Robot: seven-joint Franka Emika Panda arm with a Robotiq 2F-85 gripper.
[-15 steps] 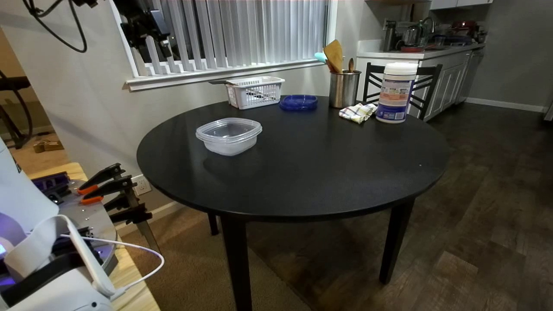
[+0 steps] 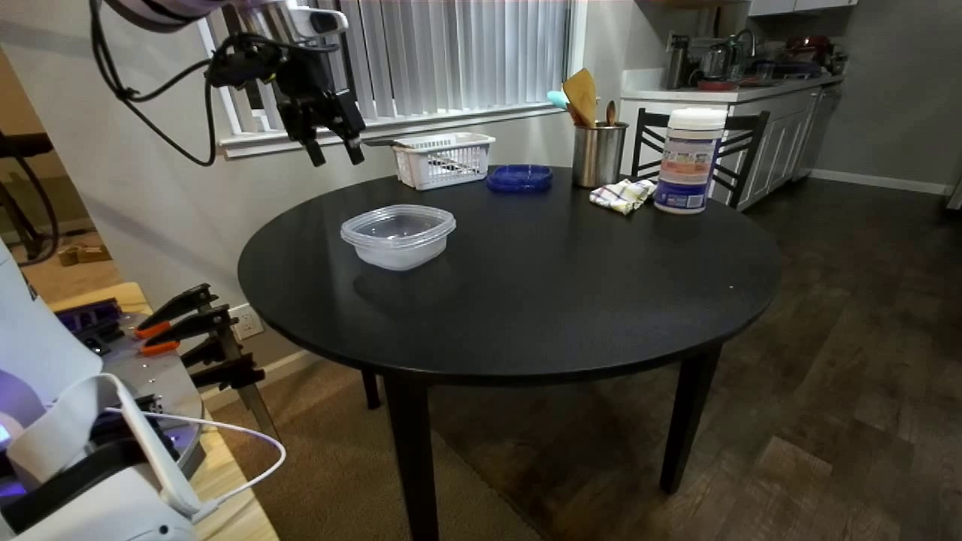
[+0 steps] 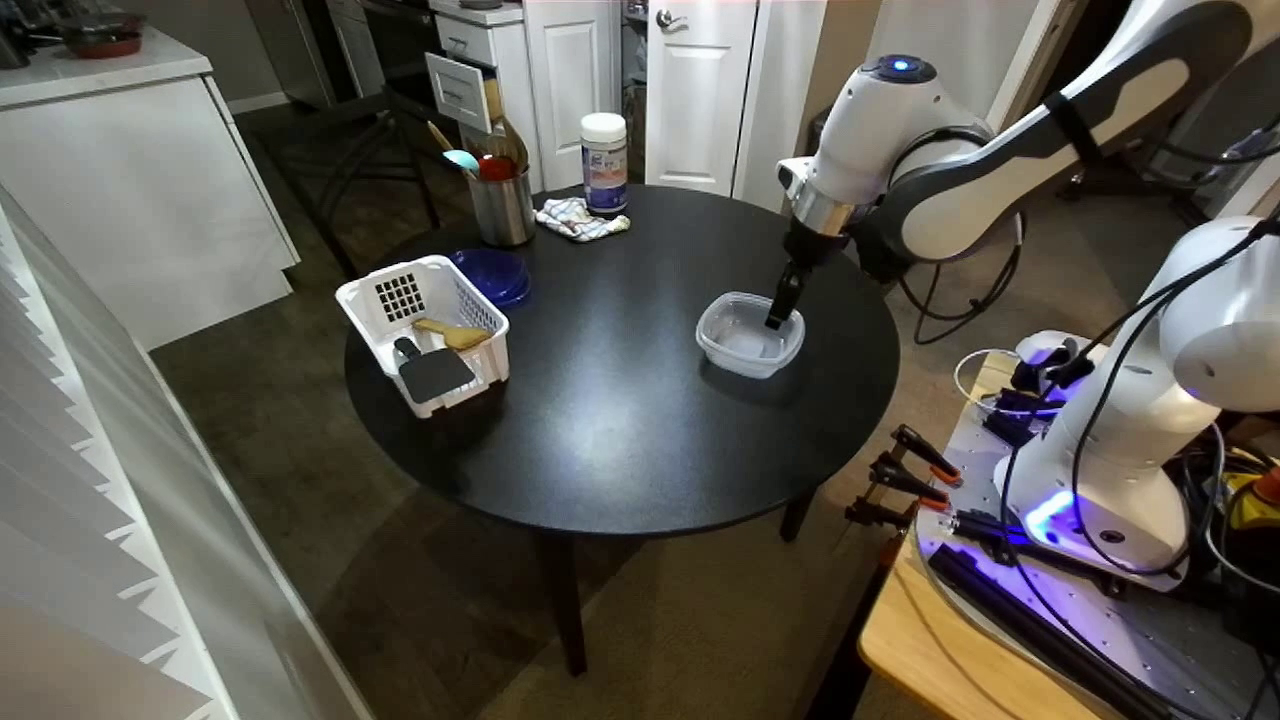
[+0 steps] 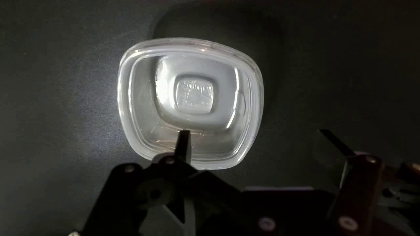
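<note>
A clear plastic container (image 2: 399,236) stands upright on the black round table (image 2: 559,297), toward its left side in exterior view 1. It looks empty from above in the wrist view, where its square base (image 4: 195,95) shows plainly. My gripper (image 2: 337,158) hangs well above the tabletop, its fingers apart with nothing between them. In the wrist view, one finger (image 4: 182,145) overlaps the container's near rim, while the other lies over bare table to the right. From exterior view 2 the gripper (image 3: 780,319) appears in front of the container, clear of the surface.
A white basket (image 3: 422,330) holding utensils stands near a blue dish (image 3: 492,276). Farther off are a metal utensil canister (image 2: 597,155), a checkered cloth (image 2: 622,195) and a wipes tub (image 2: 691,162). The table's middle and front are free.
My gripper has come down and to the right in exterior view 1, closer to the container. The container and everything else on the table have stayed in place.
</note>
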